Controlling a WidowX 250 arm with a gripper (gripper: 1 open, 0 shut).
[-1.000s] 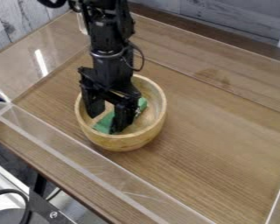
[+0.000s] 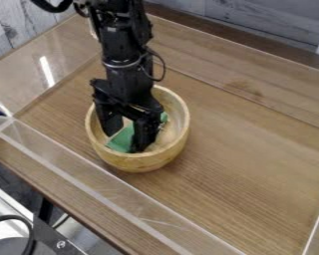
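My black gripper (image 2: pixel 127 126) reaches down from the upper middle into a pale wooden bowl (image 2: pixel 178 129) on the wooden table. Its fingers straddle a green object (image 2: pixel 123 141) lying inside the bowl. The green object is partly hidden by the gripper, and I cannot tell whether the fingers touch it.
The wooden table (image 2: pixel 255 189) is clear to the right of and below the bowl. A strip of clear tape or plastic runs along the left, with black cables at the lower left corner and upper left.
The gripper has shifted very slightly inside the bowl; the bowl and green object look nearly the same.
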